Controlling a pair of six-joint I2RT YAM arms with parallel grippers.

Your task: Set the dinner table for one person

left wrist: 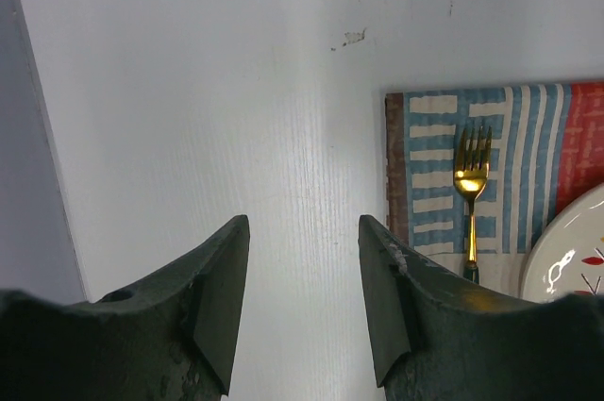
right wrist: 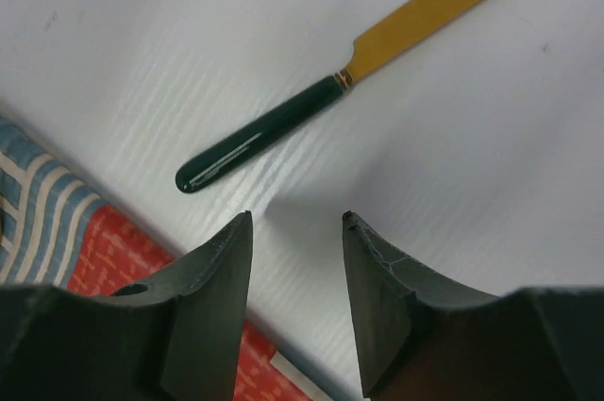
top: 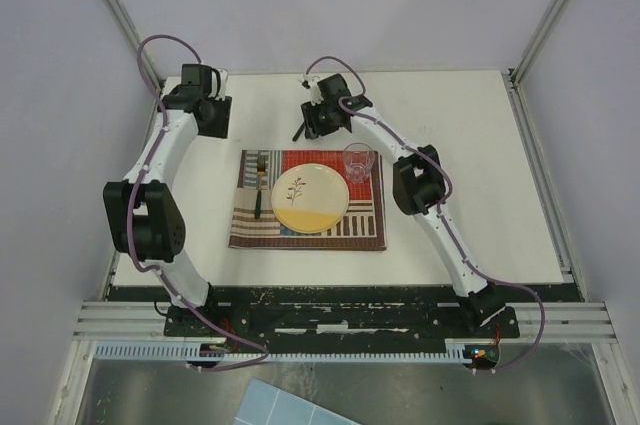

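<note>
A knife with a dark green handle (right wrist: 262,132) and a gold blade (right wrist: 444,12) lies slantwise on the bare table, just beyond the placemat. My right gripper is open close over the table by the knife's handle, with nothing between its fingers. On the striped placemat (top: 335,241), a gold fork (left wrist: 471,179) with a dark handle rests left of the cream plate (top: 311,197). A clear glass (top: 358,162) stands at the plate's upper right. Left of the mat, my left gripper hangs open and empty above bare table.
The white table (top: 465,145) is free on the right and along its back edge. Walls rise on the left, right and back. My right forearm passes close to the glass and the mat's right edge.
</note>
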